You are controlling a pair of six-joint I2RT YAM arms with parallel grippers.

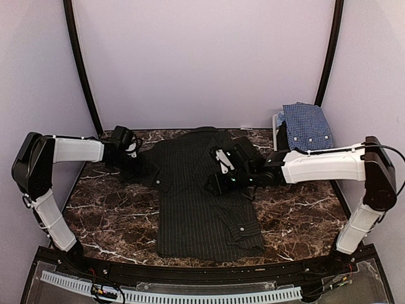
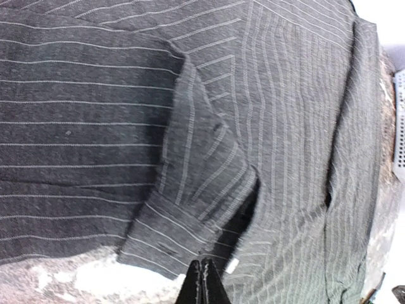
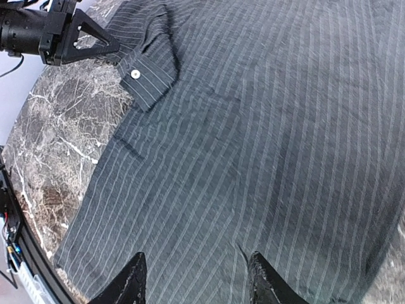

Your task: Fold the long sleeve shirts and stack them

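Note:
A dark pinstriped long sleeve shirt (image 1: pixel 190 215) lies spread on the marble table. Its left sleeve is folded back on itself, the cuff (image 2: pixel 166 239) resting at the shirt's side edge with its white button (image 3: pixel 135 74) up. At that cuff's edge, my left gripper is shut with no cloth between its fingertips; the cuff is outside them. The other sleeve's cuff (image 1: pixel 245 230) lies across the lower right of the shirt body. Over the shirt's middle, my right gripper is open and empty, its fingers wide apart.
A blue checked shirt (image 1: pixel 306 123) lies folded over a white container (image 1: pixel 276 130) at the back right. Bare marble table (image 1: pixel 114 215) shows left of the shirt and also to its right. Low dark rails and side walls bound the workspace.

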